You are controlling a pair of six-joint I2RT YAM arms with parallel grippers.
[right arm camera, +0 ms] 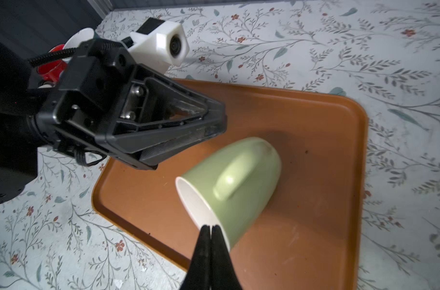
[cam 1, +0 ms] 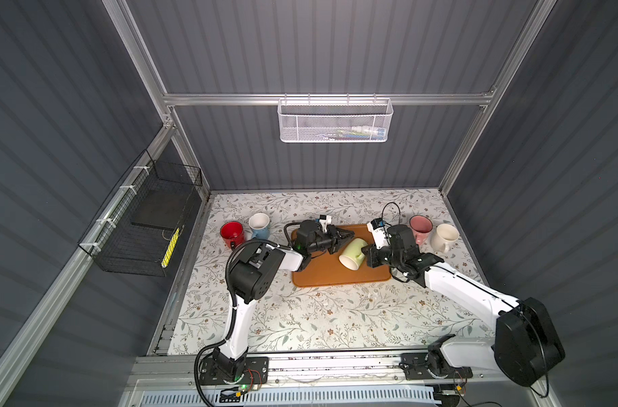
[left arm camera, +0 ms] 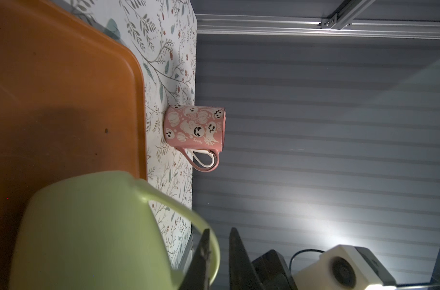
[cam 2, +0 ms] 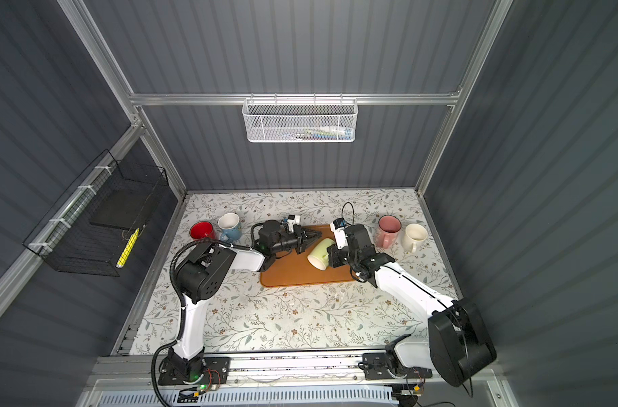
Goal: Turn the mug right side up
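A pale green mug [cam 1: 351, 254] lies on its side over the orange-brown tray [right arm camera: 316, 227]. In the right wrist view its open mouth [right arm camera: 199, 205] points to the lower left and its blurred handle [right arm camera: 236, 176] faces upward. My left gripper has a narrow gap between its fingers; the handle [left arm camera: 181, 205] lines up with that gap in the left wrist view. From the right wrist view, however, the left fingertips [right arm camera: 221, 123] look clear of the handle. My right gripper is shut, nothing between its fingers, its tips by the mug's rim; contact is unclear.
On the left stand a red mug [cam 1: 232, 233] and a blue-and-white mug [cam 1: 259, 224]. A pink mug [cam 1: 421, 226] and a white mug [cam 1: 444, 236] stand to the right. The cloth in front of the tray is bare.
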